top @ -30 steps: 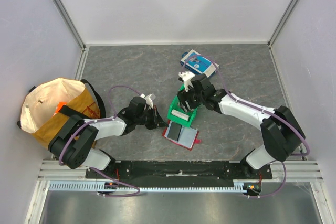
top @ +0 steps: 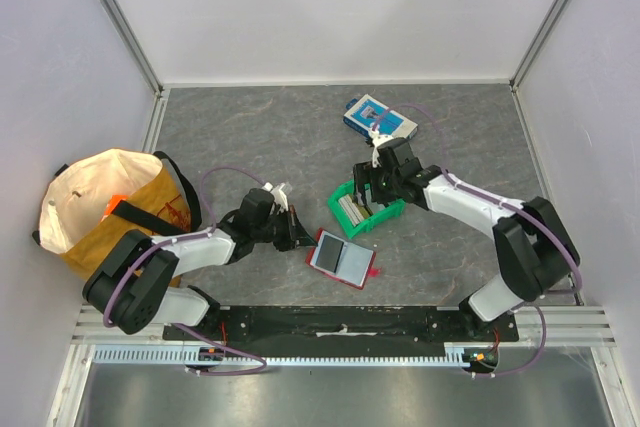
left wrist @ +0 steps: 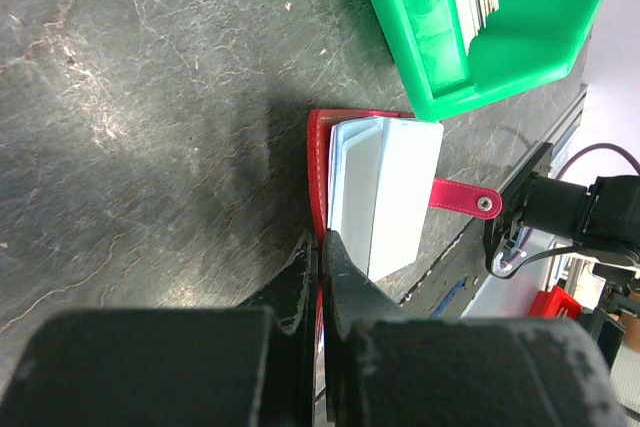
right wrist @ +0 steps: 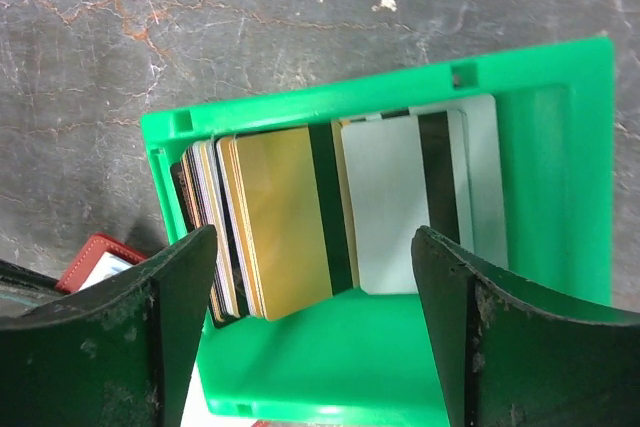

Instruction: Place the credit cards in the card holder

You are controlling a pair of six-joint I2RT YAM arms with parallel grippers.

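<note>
The open red card holder (top: 342,258) lies on the table in the top view, with clear sleeve pages inside. My left gripper is shut on its thin red edge, which shows between the fingertips. Several credit cards lean in a row in the green box (right wrist: 310,107). A gold card (right wrist: 285,217) with a black stripe faces up, and a grey card (right wrist: 388,197) lies beside it. Over these cards stands my right gripper, part open, with its fingers on either side and nothing gripped between them.
Close behind the holder stands the green box, near its red snap strap (left wrist: 465,197). A blue and white box (top: 380,117) lies at the back. At the left sits a tan bag (top: 120,207). Table space is free at the back left and right.
The right gripper has shifted right and its fingers have spread. The green box has turned and slid slightly right, with its cards now lying differently. The left gripper has barely moved.
</note>
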